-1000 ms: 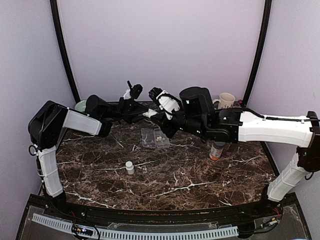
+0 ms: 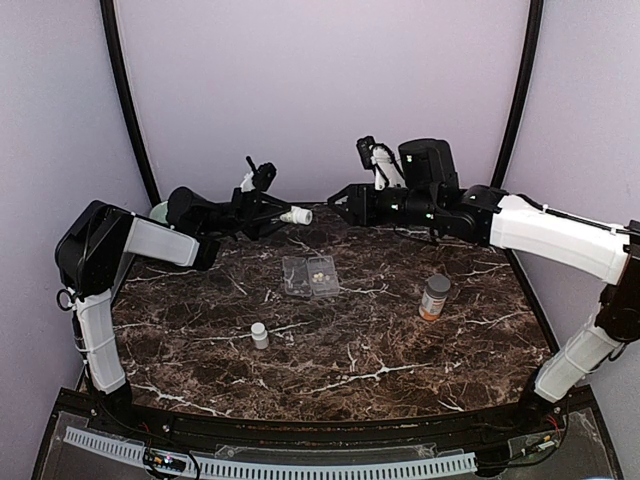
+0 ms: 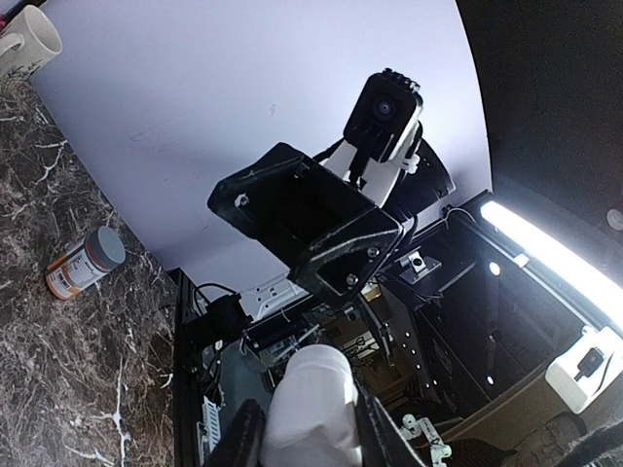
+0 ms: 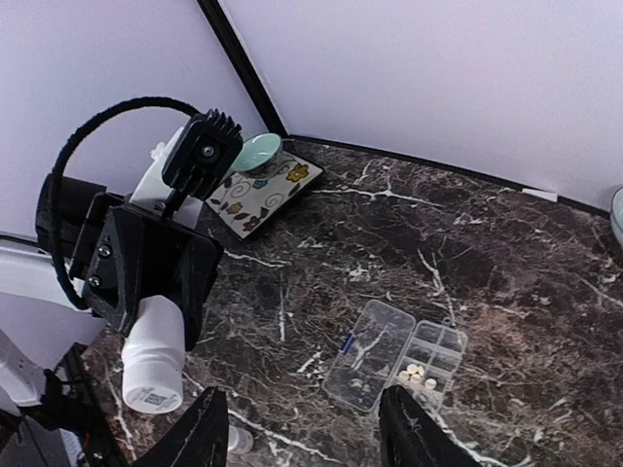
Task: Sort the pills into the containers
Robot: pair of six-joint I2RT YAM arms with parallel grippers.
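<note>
A white bottle (image 2: 297, 215) is clasped in my left gripper, held above the table with its end toward the right arm. My right gripper stands open and empty, a short gap to the right of that bottle in the top view. Below them lies a clear compartment box (image 2: 297, 277), lid swung open, with several pale pills (image 4: 417, 374) in one compartment. A smaller white bottle (image 2: 260, 336) stands on the near left of the table. To the right is an orange-labelled bottle (image 2: 434, 298) with a grey lid.
A white mug (image 3: 31, 44) shows at the edge of the left wrist view. At the back left are a patterned box (image 4: 261, 197) and a pale green bowl (image 4: 257, 152). Bare marble surface (image 2: 340, 370) fills the front middle.
The right gripper was at the held bottle's end a second ago. It has drawn away to the right and toward the back, now covering the mug in the top view. The left arm has barely shifted.
</note>
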